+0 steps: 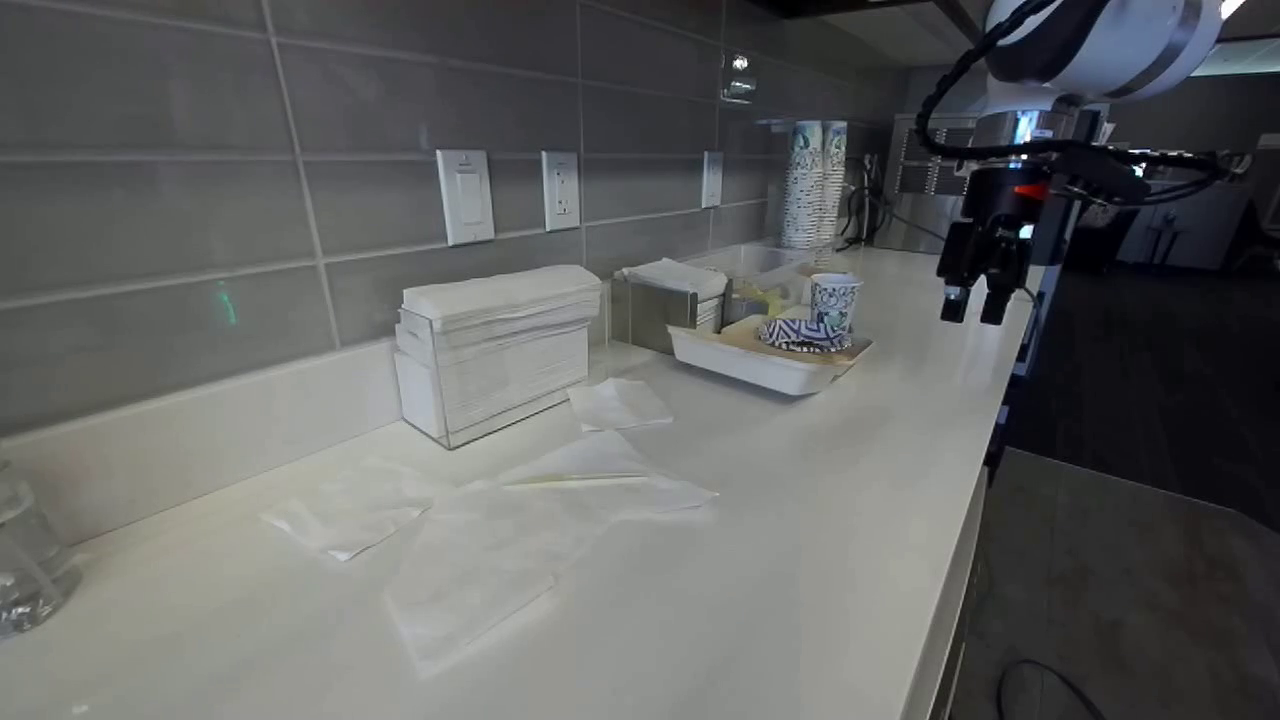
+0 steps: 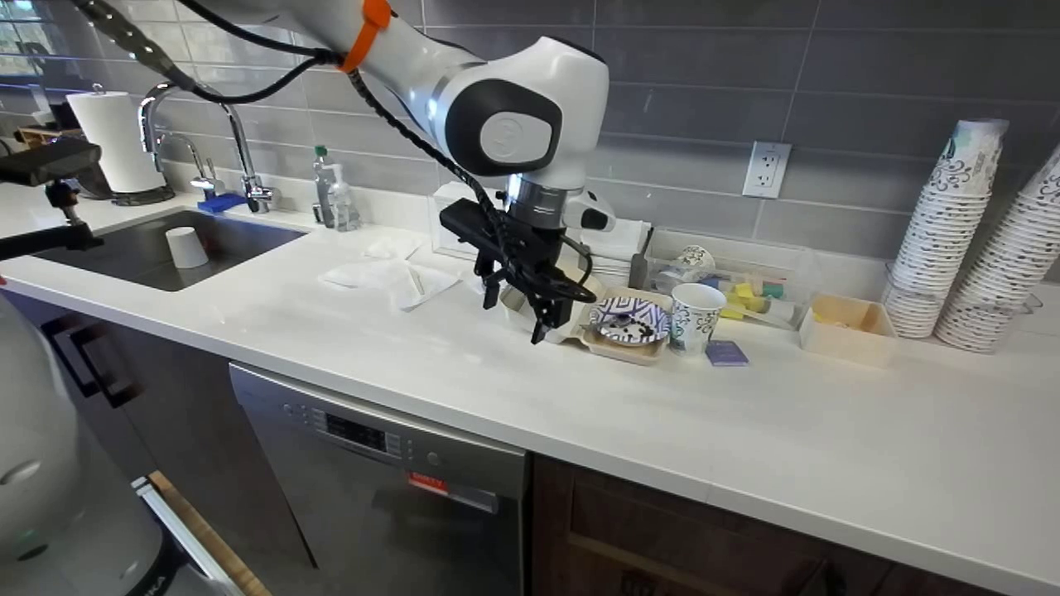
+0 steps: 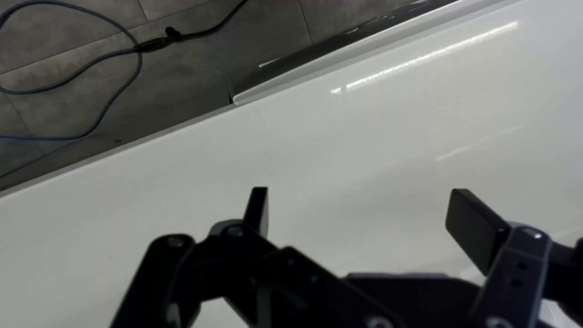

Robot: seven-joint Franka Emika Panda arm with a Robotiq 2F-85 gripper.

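Observation:
My gripper is open above the white counter point(image 3: 306, 142), and only bare counter shows between its fingers in the wrist view. In exterior view 2 the gripper point(image 2: 513, 319) hangs over the counter, in front of a takeout box point(image 2: 623, 351) that holds a patterned paper bowl point(image 2: 630, 319). Right beside the box stands a patterned paper cup point(image 2: 696, 316). Loose white napkins point(image 1: 480, 588) lie spread on the counter in exterior view 1, near a full napkin holder point(image 1: 510, 354). The arm hides part of the box in exterior view 2.
Tall cup stacks point(image 2: 949, 228) and a small bin point(image 2: 847, 329) stand to the right. A white cup point(image 2: 185, 247) sits in the sink point(image 2: 129, 260) at left. The counter's front edge point(image 3: 125, 147) runs close by, with a cable point(image 3: 109, 54) on the floor beyond.

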